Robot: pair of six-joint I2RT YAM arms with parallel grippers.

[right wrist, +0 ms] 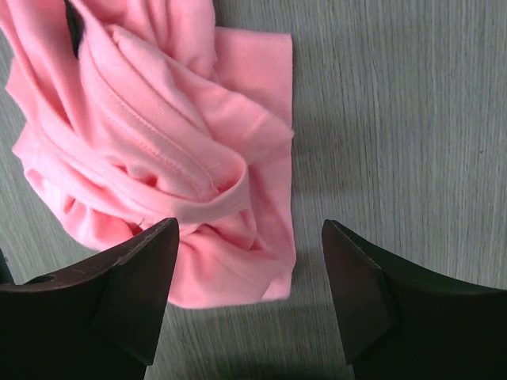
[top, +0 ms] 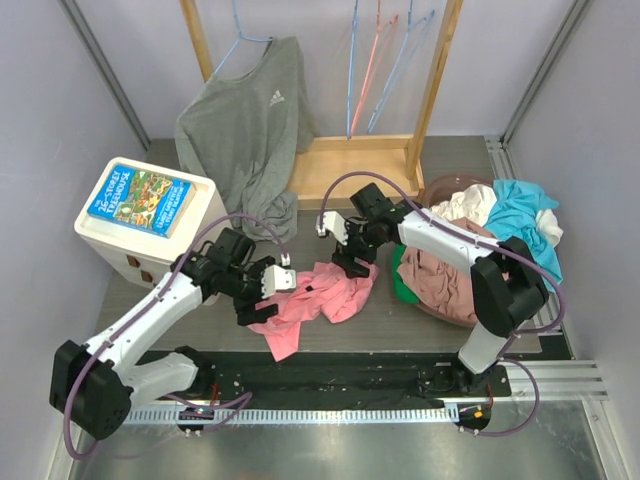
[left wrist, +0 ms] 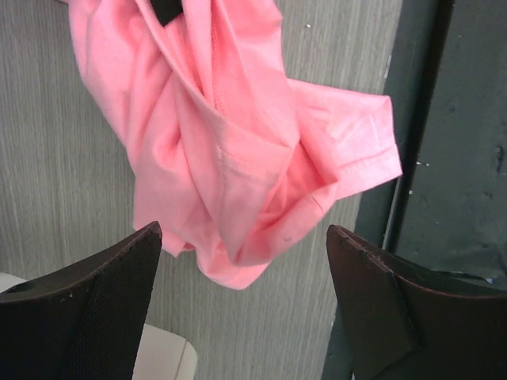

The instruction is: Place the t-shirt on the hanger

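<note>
A crumpled pink garment (top: 318, 298) lies on the grey floor between my grippers. My left gripper (top: 258, 308) is over its left end, open, with folds of pink cloth below and between the fingers in the left wrist view. My right gripper (top: 355, 262) is over its upper right end; its fingers (right wrist: 119, 301) stand apart, with pink cloth beneath. A grey T-shirt (top: 245, 130) hangs on a blue hanger (top: 240, 37) from the wooden rack (top: 433, 75). Several empty blue and red hangers (top: 367, 80) hang to its right.
A white box (top: 110, 238) with a blue booklet on top stands at left. A basin (top: 450, 185) full of brown, white and turquoise clothes sits at right. The rack's wooden base (top: 340, 170) lies behind the pink garment.
</note>
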